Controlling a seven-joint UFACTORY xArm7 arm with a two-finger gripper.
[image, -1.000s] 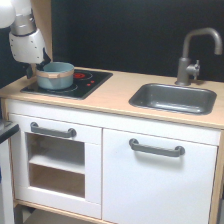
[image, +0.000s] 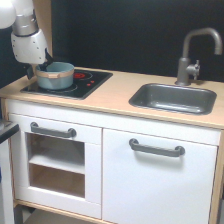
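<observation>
A blue-grey pot (image: 56, 76) with a tan band sits on the left part of the black stovetop (image: 92, 84). My white arm comes down from the upper left. Its dark gripper (image: 34, 70) is at the pot's left side, close to the rim or touching it. The fingers are small and dark here, so whether they are open, shut or around part of the pot cannot be made out.
To the right, a steel sink (image: 173, 97) is set into the wooden counter (image: 116, 98), with a grey faucet (image: 189, 65) behind it. Below are an open-fronted oven cabinet (image: 92, 163) and a white door with a grey handle (image: 157, 150). The counter between stove and sink is clear.
The arm has shifted very slightly to the right and down at the pot's left side. The pot is in nearly the same place.
</observation>
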